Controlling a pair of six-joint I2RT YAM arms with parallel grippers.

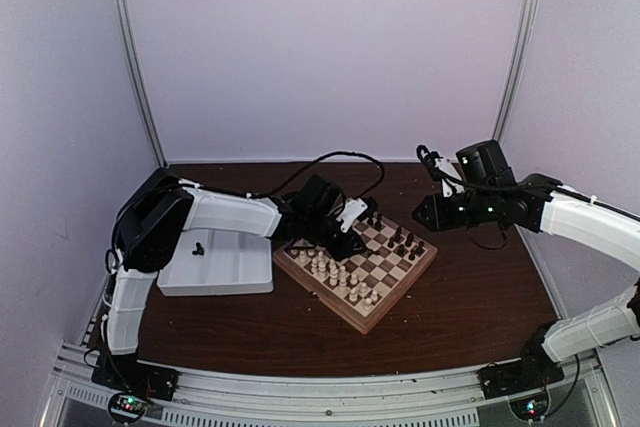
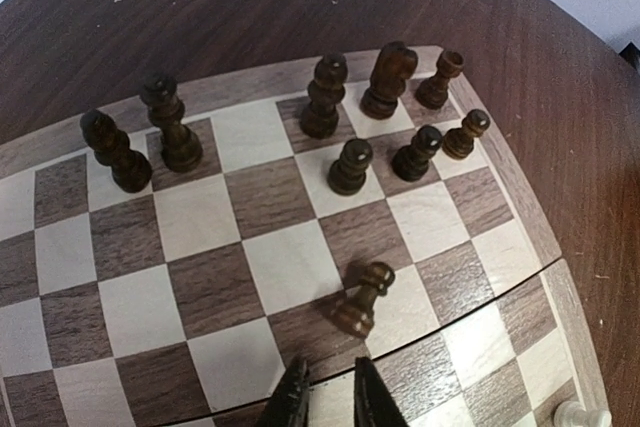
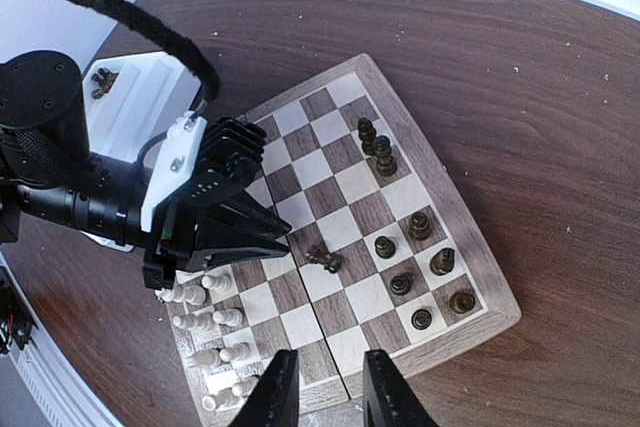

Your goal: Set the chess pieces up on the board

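Note:
The chessboard [image 1: 390,287] holds white pieces [image 1: 342,277] along its near-left side and dark pieces [image 2: 348,167] at the far side. A dark piece [image 2: 365,299] lies tilted on the middle squares, just beyond my left gripper's fingertips [image 2: 325,387]. My left gripper is low over the board, part open, apparently with nothing held. My right gripper hangs part open and empty in its wrist view; in the top view [image 1: 432,212] it is right of the board.
A white tray [image 1: 215,277] with a few dark pieces [image 1: 198,249] sits left of the board. The table [image 1: 480,307] is clear to the right and in front. The left arm covers part of the board.

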